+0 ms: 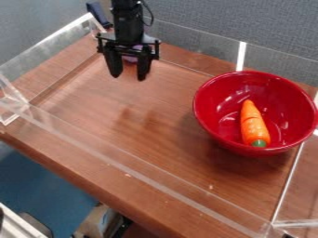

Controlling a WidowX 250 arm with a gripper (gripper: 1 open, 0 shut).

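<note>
A black gripper [129, 63] hangs over the back left of the wooden table, its two fingers pointing down and apart, open. A small purple object [132, 56] shows partly behind it, mostly hidden. At the right, a red bowl [218, 96] holds an orange toy carrot [251, 119] with a green tip.
Clear plastic walls [35, 54] border the wooden table [125, 139] along its edges. The middle and front of the table are clear. A dark blue object [97, 13] stands at the back left corner. A grey wall rises behind.
</note>
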